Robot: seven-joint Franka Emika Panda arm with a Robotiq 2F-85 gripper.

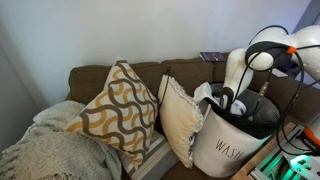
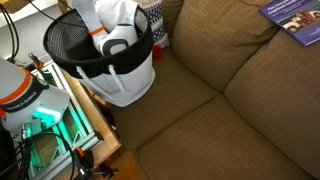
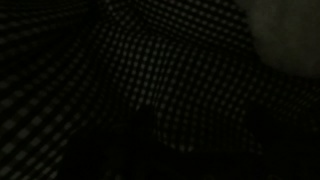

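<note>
A white laundry hamper (image 1: 215, 152) marked WASH stands at the right in exterior view 1, with a dark mesh lining (image 2: 68, 38) showing in exterior view 2. My white arm (image 2: 118, 32) reaches down over its rim, so the hamper hides my gripper from both exterior views. Dark checkered mesh (image 3: 170, 70) fills most of the very dim wrist view. A pale, soft-looking thing (image 3: 290, 35) lies at its upper right; what it is cannot be made out. My gripper shows only as faint dark shapes low in that view, too dark to judge its fingers.
A brown couch (image 2: 190, 120) runs beside the hamper, its near seat clear. A patterned pillow (image 1: 118, 110), a cream pillow (image 1: 180, 120) and a grey blanket (image 1: 60, 150) rest left of the hamper. A magazine (image 2: 297, 18) lies on the couch.
</note>
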